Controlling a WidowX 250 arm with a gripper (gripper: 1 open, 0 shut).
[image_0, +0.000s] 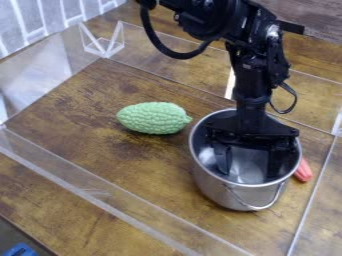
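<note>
A steel pot (234, 188) with a wire handle sits at the right of the camera view. My black gripper (251, 150) reaches down from above into the pot; its fingers are inside the rim, apart, and whatever lies between them in the dark interior is hard to make out. A green bumpy corn-like toy (154, 118) lies on the wooden table to the left of the pot. A red object (302, 172) lies just right of the pot, partly hidden by it.
Clear plastic edges (120, 45) run around the work area, with a blue object (19, 249) at the bottom left corner. The wooden table (74, 130) is bare on the left.
</note>
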